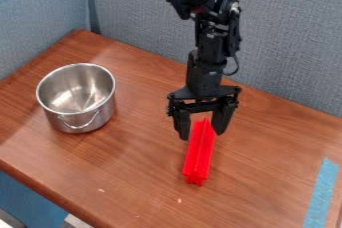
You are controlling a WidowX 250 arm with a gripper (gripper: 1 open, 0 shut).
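Observation:
A long red block (199,156) lies lengthwise on the wooden table. My black gripper (202,122) hangs over its far end, fingers apart and open, one on each side of the block's upper part. Whether the fingers touch the block or the table cannot be made out.
A steel pot (76,98) stands at the left. A light blue strip (321,194) lies at the right edge. Grey-blue padded walls (287,47) close the back and left. The table's front middle and right are largely clear.

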